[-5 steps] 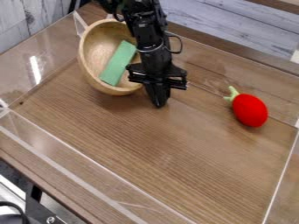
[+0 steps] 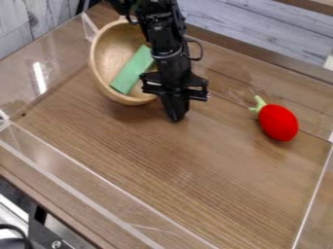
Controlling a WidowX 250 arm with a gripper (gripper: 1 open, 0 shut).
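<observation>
My black gripper [image 2: 174,109] points down at the wooden table, just right of a wooden bowl [image 2: 105,47]. It appears shut, and I see nothing between its fingers, though the tips are dark and hard to make out. A green block [image 2: 130,68] lies in the bowl, partly behind the arm. A red vegetable with a green stem [image 2: 277,123], like a toy, rests on the table at the right.
The front and middle of the wooden table [image 2: 169,185] are clear. A white slatted surface borders the table at the back. Dark cables show at the lower left.
The gripper and arm have shifted very slightly at most; the bowl, block and red vegetable look unmoved.
</observation>
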